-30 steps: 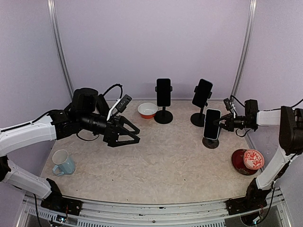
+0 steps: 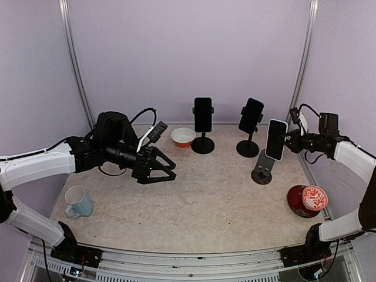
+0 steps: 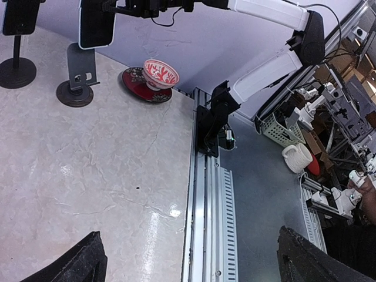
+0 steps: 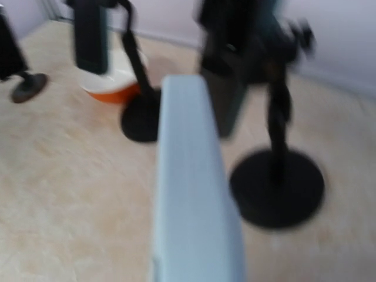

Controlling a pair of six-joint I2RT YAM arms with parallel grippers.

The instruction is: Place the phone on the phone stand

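Note:
My right gripper (image 2: 286,138) is shut on a phone (image 2: 274,139) with a black screen and light rim, held upright above a grey phone stand (image 2: 262,175) at the right of the table. In the right wrist view the phone's pale edge (image 4: 192,182) fills the middle, blurred. The left wrist view shows the grey stand (image 3: 81,64) bare below the phone (image 3: 96,29). My left gripper (image 2: 164,166) hangs open over the left half of the table, empty.
Two black stands (image 2: 202,142) (image 2: 247,147) hold phones at the back. A white-orange bowl (image 2: 183,137) is behind, a patterned bowl (image 2: 315,197) on a red plate at right front, a blue mug (image 2: 80,202) at left. The centre is clear.
My right gripper and the phone have risen and shifted right, uncovering more of the grey stand. The left gripper has moved very slightly right.

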